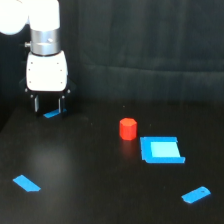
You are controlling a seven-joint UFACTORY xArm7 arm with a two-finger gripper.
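Observation:
My gripper [48, 103] is at the upper left, pointing down, its two dark fingers apart and nothing visible between them. Well to the right of it, a small red block [128, 128] sits on the black table. Just right of the block lies a pale square [164, 150] edged with blue tape.
Strips of blue tape mark the table: one [26, 183] at the front left, another [196, 195] at the front right, and a third [55, 112] by the gripper. A dark curtain [150, 50] hangs behind. Bare table surrounds the block.

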